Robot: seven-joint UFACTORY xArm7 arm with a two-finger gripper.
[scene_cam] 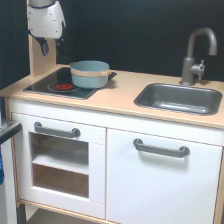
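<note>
A blue-grey pot (90, 80) with a light wooden-coloured handle stands upright at the right part of the black stovetop (50, 88). My gripper (50, 46) hangs in the upper left of the view, above the counter's back left corner. It points downward, its dark fingers apart and nothing visible between them. Clear space separates it from the pot.
A sink (180, 97) with a grey tap (192, 60) is set into the right of the wooden counter (122, 92). Below are an oven door (84, 150) and a white cupboard door (150, 180), both closed. Bare counter lies between pot and sink.
</note>
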